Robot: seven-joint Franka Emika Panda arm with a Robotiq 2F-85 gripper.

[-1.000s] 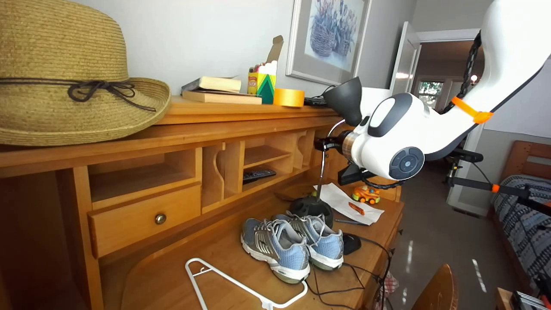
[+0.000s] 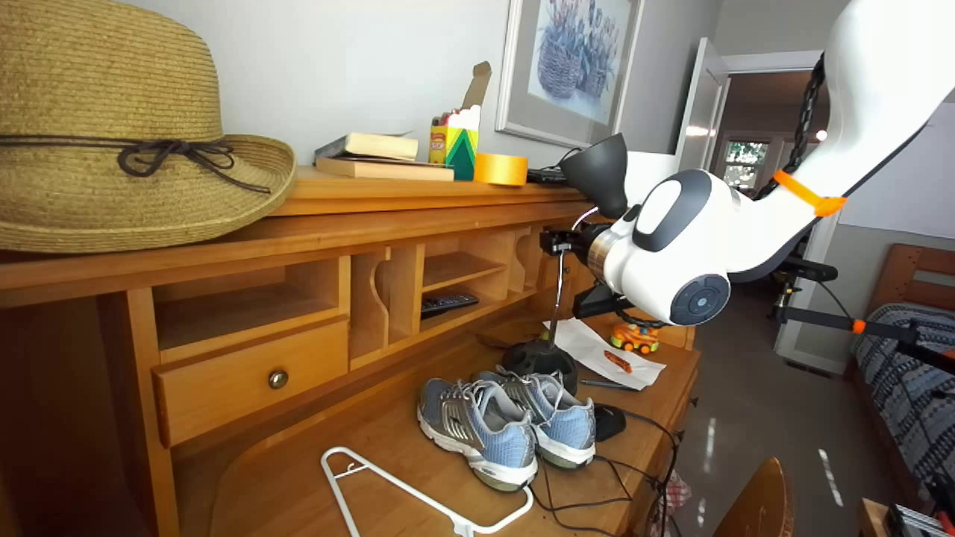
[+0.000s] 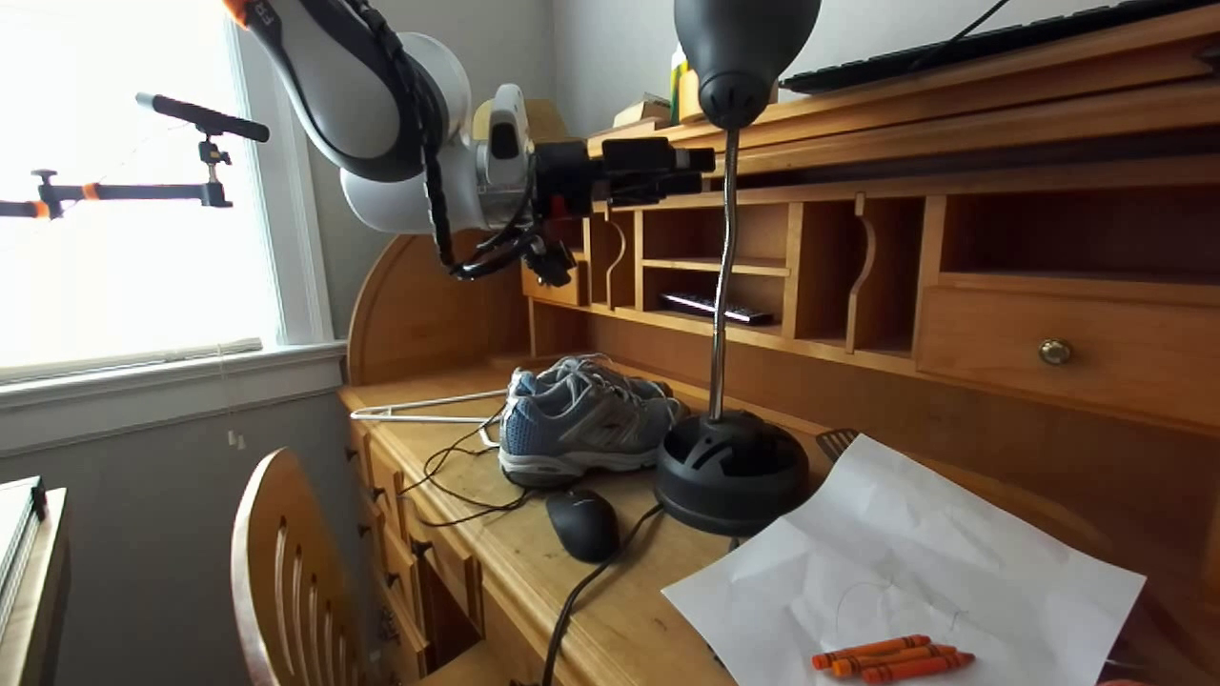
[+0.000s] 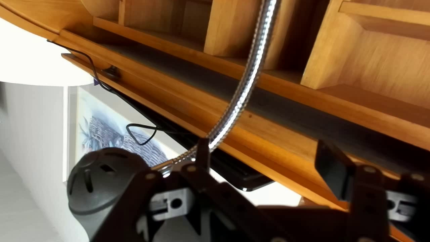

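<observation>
The black desk lamp has a cone-shaped head (image 2: 597,171), a bent metal neck (image 3: 725,274) and a round base (image 3: 732,474) on the desk. Level with the upper part of that neck, my gripper (image 2: 556,242) points at the hutch. In the wrist view the fingers of the gripper stand wide apart, with nothing clasped. The shiny lamp neck (image 4: 252,68) crosses this view and passes behind the left finger (image 4: 203,155) toward the lamp head (image 4: 102,181). Whether the neck touches a finger cannot be told.
Blue-grey sneakers (image 2: 483,429), a white hanger (image 2: 403,486), a black mouse (image 3: 583,524) and loose cables occupy the desk. Paper (image 3: 801,572) with orange crayons (image 3: 892,659) lies by the lamp base. Cubbyholes hold a remote (image 2: 448,304); a straw hat (image 2: 116,134) sits on top.
The arm and gripper have shifted slightly left in exterior view 1, toward the hutch and lamp neck. The lamp and desk items look unmoved.
</observation>
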